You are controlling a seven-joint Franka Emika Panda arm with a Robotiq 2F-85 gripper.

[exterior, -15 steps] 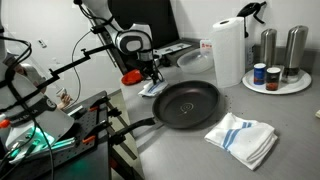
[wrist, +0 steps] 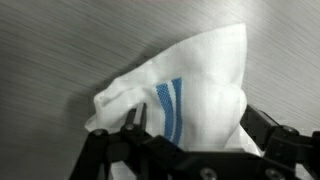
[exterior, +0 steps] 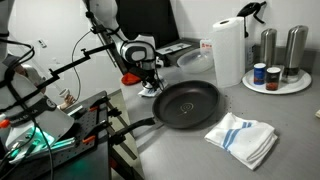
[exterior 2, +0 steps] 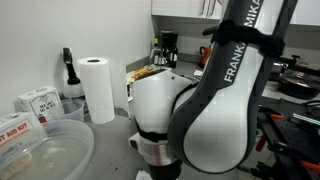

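A crumpled white cloth with blue stripes (wrist: 205, 75) lies on the grey table, filling the middle of the wrist view. My gripper is open over it, one dark finger (wrist: 128, 135) on each side of the bunched fabric. Whether the fingers touch the cloth cannot be told. In exterior view 1 the white arm end (exterior: 139, 52) points down at the table's left side, and only a bit of the cloth (exterior: 150, 91) shows beneath it. A second, folded white towel with blue stripes (exterior: 241, 138) lies flat at the front right.
A black frying pan (exterior: 190, 104) stands close to the right of my gripper, its handle toward the front left. Behind are a clear bowl (exterior: 196, 62) and a paper towel roll (exterior: 229, 54). A white plate (exterior: 300, 83) holds jars and shakers.
My gripper has come down closer to the striped cloth, and less of the cloth shows below it. The pan and the folded towel have stayed put.
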